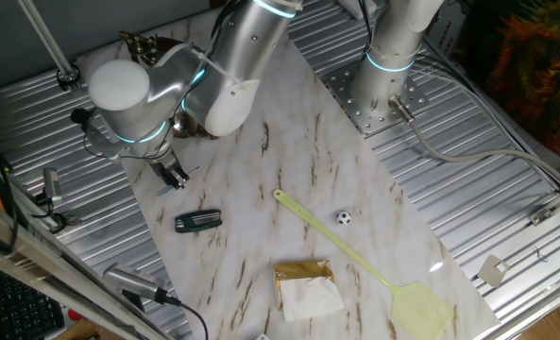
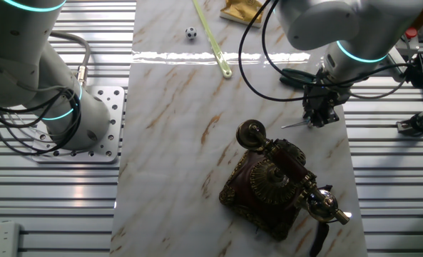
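Observation:
My gripper points down close to the left edge of the marble-patterned table. A thin metal rod reaches out from beside the fingertips in exterior view 2; in exterior view 1 it crosses under them. Whether the fingers grip this rod or it lies on the table beneath cannot be made out. A dark green folding tool set with silvery pieces rests a short way in front of the gripper. In exterior view 2 the arm and gripper partly cover that green set.
An ornate old-style telephone stands near the arm. Farther off lie a yellow-green fly swatter, a small football and a gold-and-white packet. My arm's base stands beside the table. Bare tabletop separates the gripper from the swatter.

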